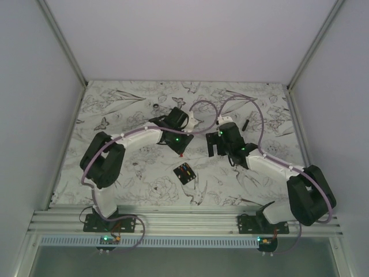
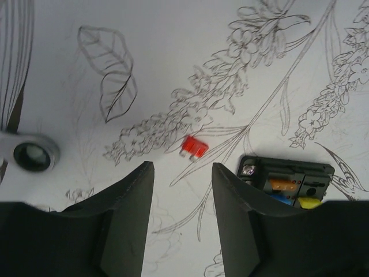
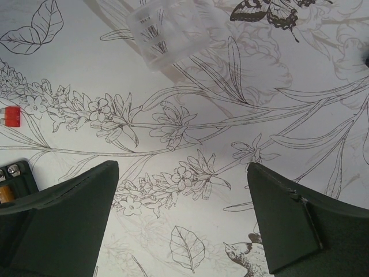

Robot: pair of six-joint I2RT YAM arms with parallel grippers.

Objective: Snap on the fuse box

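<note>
A small red fuse (image 2: 195, 146) lies on the patterned table just beyond my left gripper, whose fingers stand part open with nothing visible between them. A black box with coloured fuses (image 1: 184, 173) sits at front centre in the top view; it also shows at the right of the left wrist view. My right gripper (image 1: 213, 143) is open and empty, right of the centre, with the red fuse (image 3: 11, 116) and the black box (image 3: 14, 184) at the left edge of its wrist view.
A clear plastic piece (image 3: 168, 34) lies in the right wrist view. A grey rounded part (image 2: 36, 151) is left of the red fuse. A dark stick (image 1: 245, 124) lies at back right. The front table is mostly clear.
</note>
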